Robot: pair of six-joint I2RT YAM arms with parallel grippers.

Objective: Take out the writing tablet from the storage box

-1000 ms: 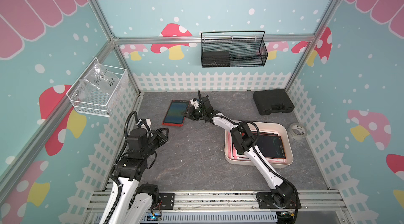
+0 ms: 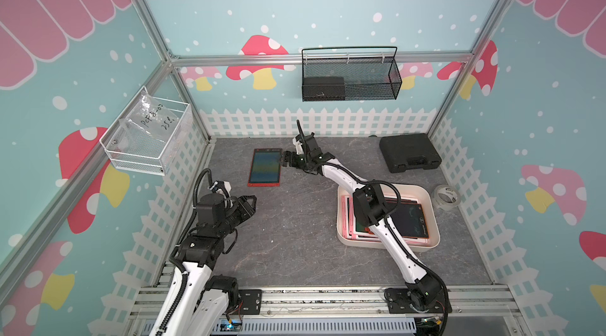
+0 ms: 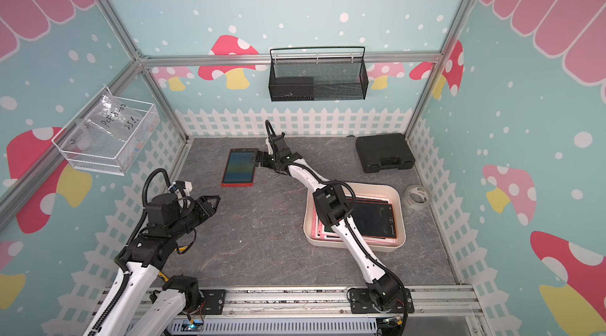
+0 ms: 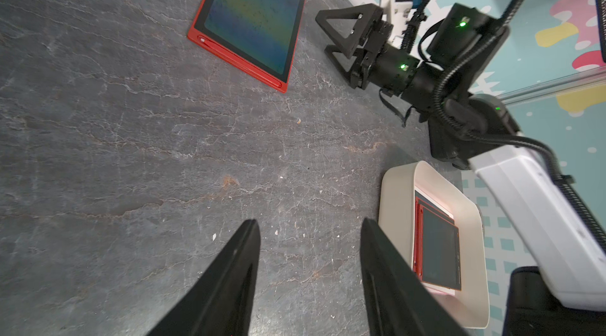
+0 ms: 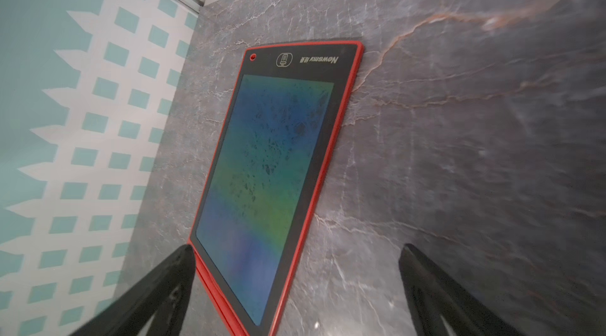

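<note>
A writing tablet (image 2: 265, 167) with a red frame and dark screen lies flat on the table at the back left. Just right of it is my right gripper (image 2: 288, 159), open; in the right wrist view nothing sits between its fingers, and the tablet (image 5: 265, 165) lies beyond them. My left gripper stands open and empty above the bare table, nearer the front left. At the right, the cream storage box (image 2: 434, 225) holds another dark-screened tablet (image 2: 410, 219) and red-edged items, partly covered by my right arm.
A black case (image 2: 410, 151) lies at the back right, with a roll of tape (image 2: 447, 197) beside the box. Wire baskets (image 2: 372, 86) hang on the back and left walls. The front middle of the table is free.
The tablet on the table has straightened and shifted slightly. My right gripper has moved a little away from the front, along the tablet's right side. The left arm has shifted slightly right.
</note>
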